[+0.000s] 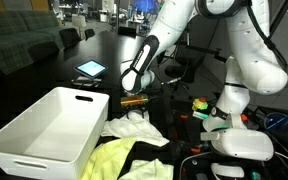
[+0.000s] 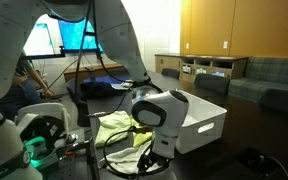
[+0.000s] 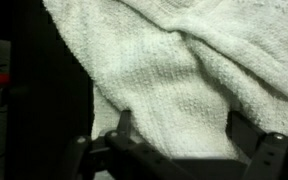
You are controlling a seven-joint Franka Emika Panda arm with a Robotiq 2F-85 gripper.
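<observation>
A white textured towel [image 3: 174, 75] fills most of the wrist view, with a raised fold running across it. My gripper is open over it, its dark fingers wide apart at the bottom of the view. Whether the fingertips touch the fabric I cannot tell. In exterior view 1 the white towel [image 1: 132, 127] lies crumpled on the dark table, and my gripper [image 1: 134, 104] is at its far edge. A yellow cloth [image 1: 106, 160] and another white cloth [image 1: 149, 171] lie nearer that camera.
A large white bin [image 1: 90, 97] stands on the table left of the towel, open at the top. A tablet [image 1: 91, 69] lies farther back. Black cables [image 1: 191, 155] and a white device lie at the right. Beyond the bin, the dark tabletop is mostly clear.
</observation>
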